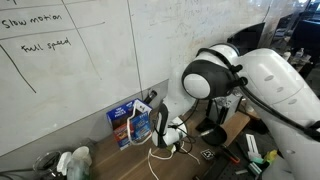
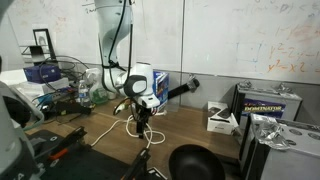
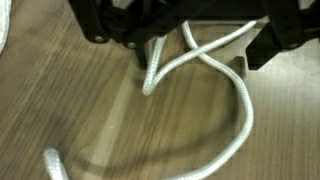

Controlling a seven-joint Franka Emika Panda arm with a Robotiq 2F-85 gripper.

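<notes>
A white rope lies in loose loops on the wooden table, with one end at the lower left of the wrist view. My gripper is open just above it, one dark finger on each side. Strands of the rope cross in the space between the fingers, not gripped. In exterior view 2 the gripper points down over the rope; whether the fingertips touch the table is hard to tell.
A black pan sits to the right of the rope in exterior view 2. Behind it are a white box and a silver toaster-like appliance. A blue box stands against the whiteboard. Bare table shows left of the rope.
</notes>
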